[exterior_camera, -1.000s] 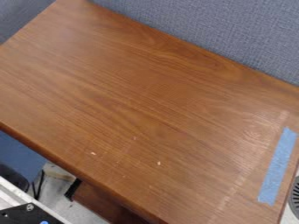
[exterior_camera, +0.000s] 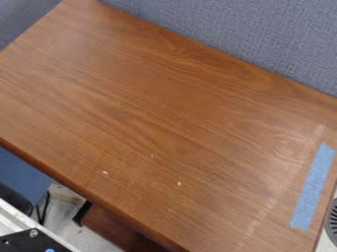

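A bare wooden desk top fills most of the camera view, with a few small pale specks and faint scuffs near its front edge. A strip of blue tape runs along its right end. My gripper does not show in this view.
Grey-blue fabric partitions border the back and upper left. At the lower left, beyond the desk edge, are a white and black piece of equipment and some cables. A round grilled metal object is cut off at the right edge. The desk surface is clear.
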